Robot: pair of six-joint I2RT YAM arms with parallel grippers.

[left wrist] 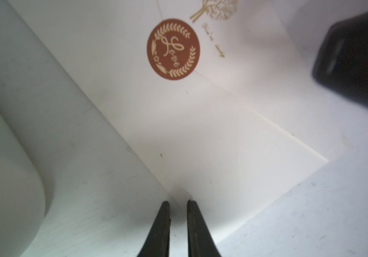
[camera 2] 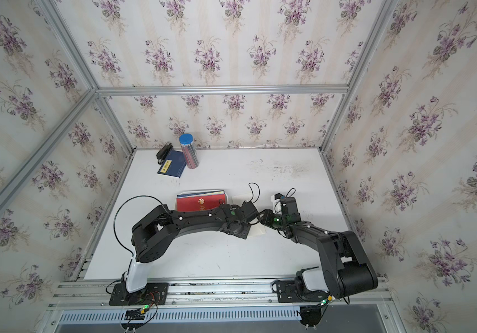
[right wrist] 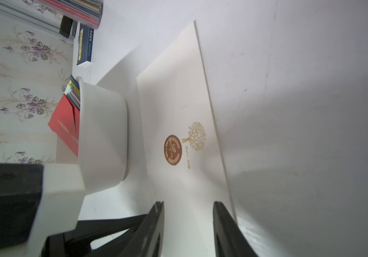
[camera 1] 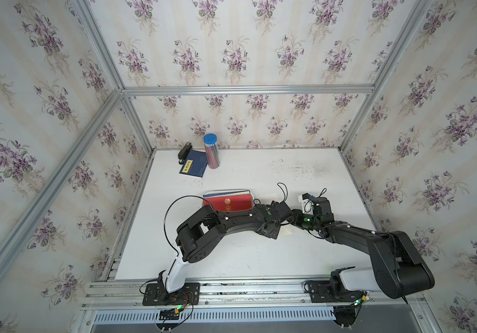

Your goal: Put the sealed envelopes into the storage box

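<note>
A cream envelope (right wrist: 179, 102) with a round brown "Love" seal and a gold tree print lies on the white table. In the left wrist view, my left gripper is shut on the edge of this envelope (left wrist: 218, 141), near its lower end. My right gripper is part open at the near end of the envelope, its fingers (right wrist: 154, 222) apart with the paper showing between them. The white storage box (right wrist: 102, 132) stands left of the envelope, holding red and other coloured envelopes (camera 1: 227, 202). From above, the arms hide most of the cream envelope.
At the back left stand a clear tube with a blue lid (camera 1: 211, 151), a dark blue book (camera 1: 194, 163) and a black stapler (camera 1: 184, 151). The table's right rear and front middle are clear. Both grippers are close together at the centre.
</note>
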